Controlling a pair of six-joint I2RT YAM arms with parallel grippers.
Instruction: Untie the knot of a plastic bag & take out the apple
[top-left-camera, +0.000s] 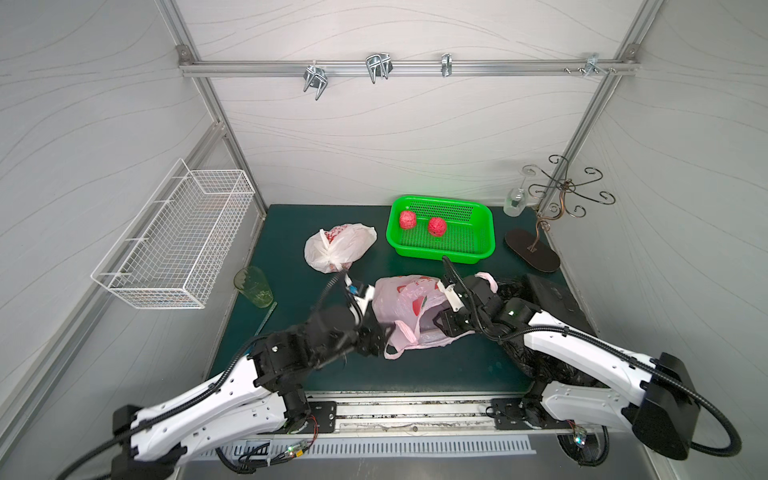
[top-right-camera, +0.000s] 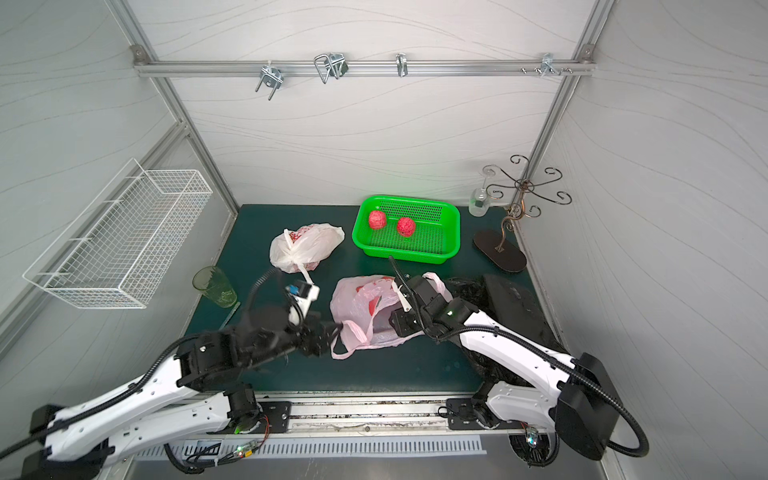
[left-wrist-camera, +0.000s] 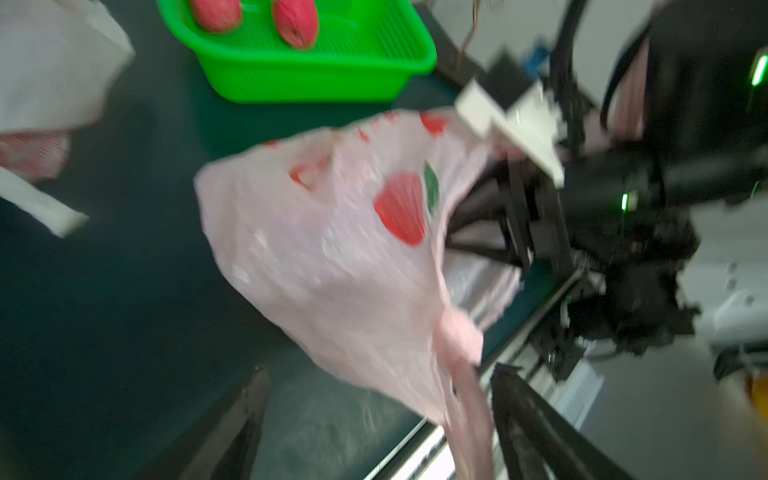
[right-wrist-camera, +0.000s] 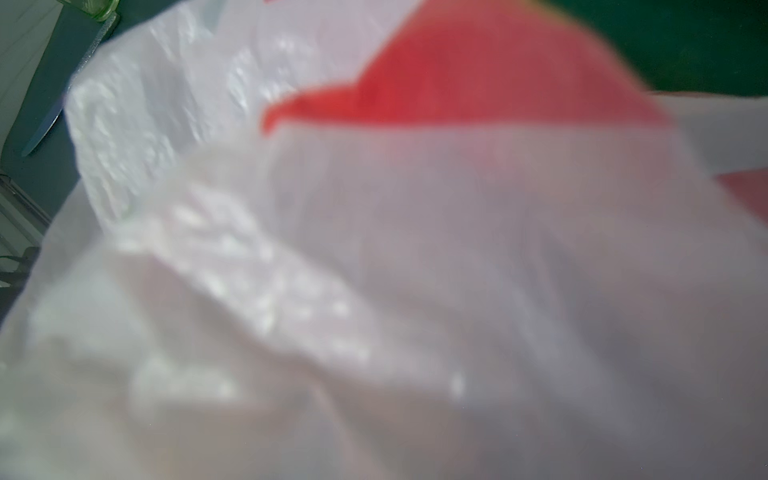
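A pink plastic bag (top-left-camera: 400, 304) with red printed fruit lies on the dark table at the front centre. My left gripper (top-left-camera: 376, 340) is open at the bag's left side; in the left wrist view a pink handle strand (left-wrist-camera: 464, 400) runs between its fingers. My right gripper (top-left-camera: 448, 320) is inside the bag's opening, its fingertips hidden by plastic; bag film fills the right wrist view, so whether the gripper is open or shut is unclear. A white knotted bag (top-right-camera: 308, 248) lies at the back left. A green basket (top-left-camera: 440, 252) holds two red balls (top-left-camera: 407, 220).
A glass (top-left-camera: 253, 285) and a thin rod (top-left-camera: 265, 318) lie at the left. A metal stand (top-left-camera: 532, 249) and bottle (top-left-camera: 514, 201) stand at the back right, with a black bag (top-left-camera: 552, 296) below them. The front left table is partly clear.
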